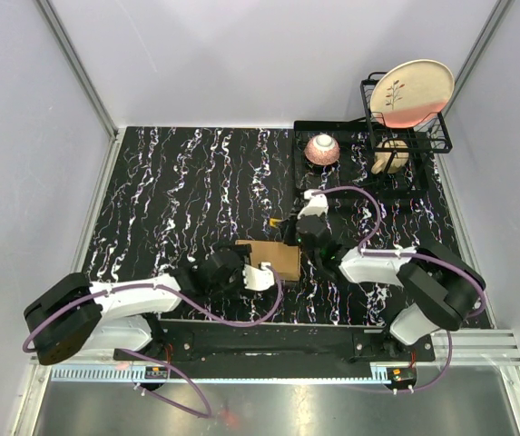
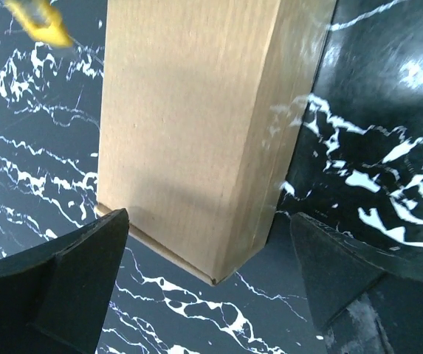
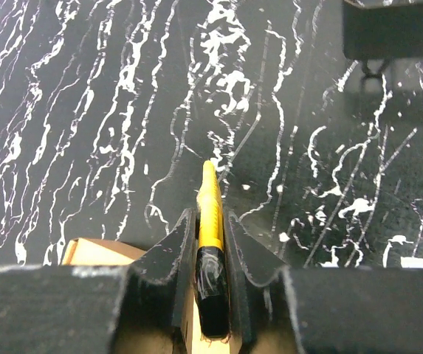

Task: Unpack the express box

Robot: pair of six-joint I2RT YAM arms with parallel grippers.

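Observation:
A closed brown cardboard box (image 1: 278, 257) lies on the dark marbled table in front of the arms. My left gripper is open, one finger (image 2: 56, 287) on either side of the box's near end; whether they touch it is unclear. My right gripper is shut on a yellow-and-black cutter (image 3: 210, 217), its yellow tip pointing away from the fingers. In the top view the cutter (image 1: 275, 222) shows just beyond the box's far edge. The left wrist view shows its blurred yellow end (image 2: 40, 23) beside the box.
A black rack (image 1: 359, 186) at the back right holds a patterned bowl (image 1: 322, 150), a large plate (image 1: 412, 93) and a beige item (image 1: 390, 156). The table's back left (image 1: 178, 182) is clear. Purple cables loop along both arms.

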